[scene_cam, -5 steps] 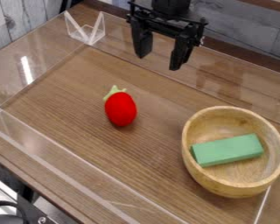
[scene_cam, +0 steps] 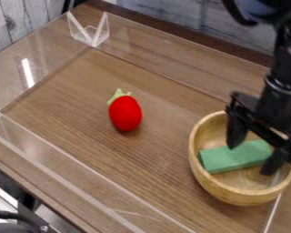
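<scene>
My gripper [scene_cam: 240, 116], dark and mostly blurred, reaches into a tan bowl [scene_cam: 211, 187] at the right, its fingers pointing down and apart. In the bowl lies a green block [scene_cam: 227, 158], partly behind the fingers at its right end. Whether the fingers touch the block I cannot tell. A red strawberry-like or tomato-like thing [scene_cam: 125, 113] with a green tip lies left of centre, apart from the bowl.
The wooden table [scene_cam: 75, 164] is clear around the red thing and at the left. A clear plastic V-like shape [scene_cam: 88, 23] stands at the upper left edge.
My gripper has moved from the top centre down and right to the bowl. The bowl and red thing look unmoved.
</scene>
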